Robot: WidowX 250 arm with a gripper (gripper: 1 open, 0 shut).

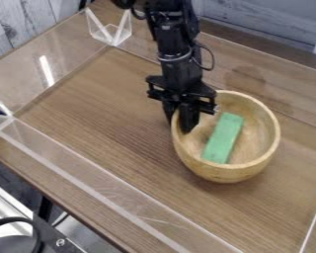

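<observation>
My black gripper (188,115) reaches down from the top centre to the left rim of a round tan bowl (245,168), its lower part over or just inside that rim. A light green bar-shaped object (221,137) lies in the bowl. Whether the fingers are open or shut on the rim cannot be told, as they are dark and small.
The wooden table (82,128) is mostly clear on the left and front. A clear plastic object stands at the back left. Black cables lie at the front left corner.
</observation>
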